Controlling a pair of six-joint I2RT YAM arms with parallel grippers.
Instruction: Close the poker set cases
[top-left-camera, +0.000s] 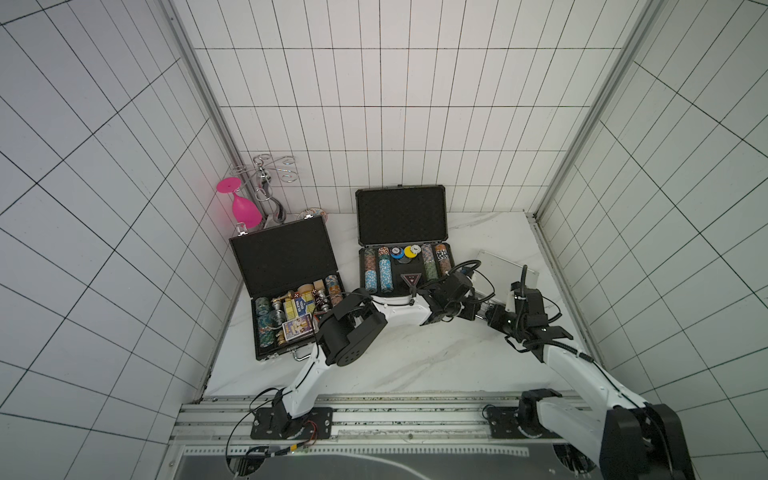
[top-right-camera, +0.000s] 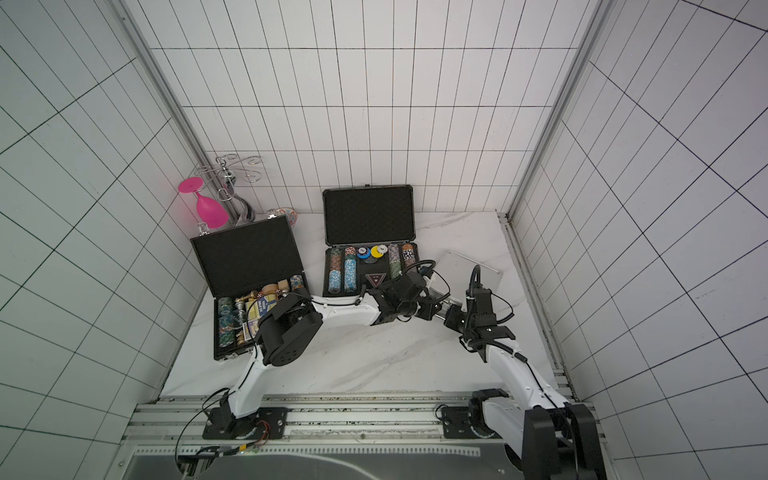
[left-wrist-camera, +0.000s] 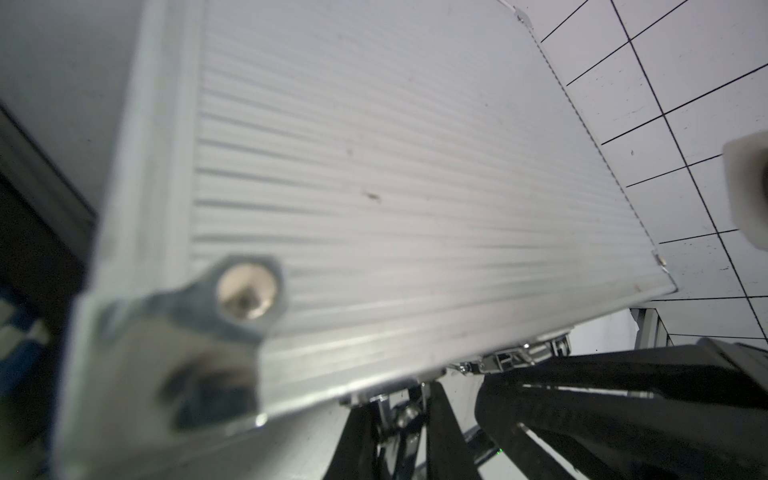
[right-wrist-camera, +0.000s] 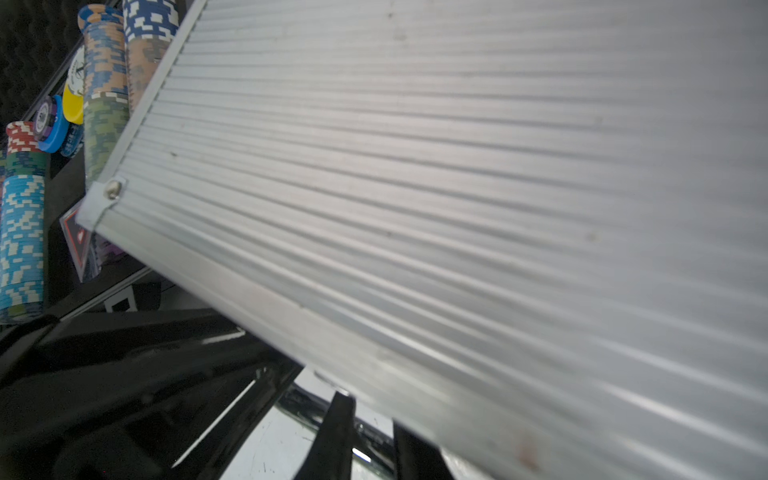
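A silver ridged case (top-left-camera: 512, 264) lies with its lid down at the right of the table. My left gripper is shut on a shiny metal fitting (left-wrist-camera: 408, 424) below the case's front edge. To its right, my right gripper is partly open at the same edge, with the chrome handle (right-wrist-camera: 304, 404) running behind its fingers. A latch (left-wrist-camera: 520, 356) shows on that edge. The middle case (top-left-camera: 401, 216) stands open with its lid upright, chips inside. The left case (top-left-camera: 285, 256) is open too, its lid leaning back.
A pink glass (top-left-camera: 245, 211) and a metal rack (top-left-camera: 264, 172) stand in the back left corner. My left arm crosses in front of the two open cases. Bare marble lies at the front middle of the table (top-left-camera: 400, 360).
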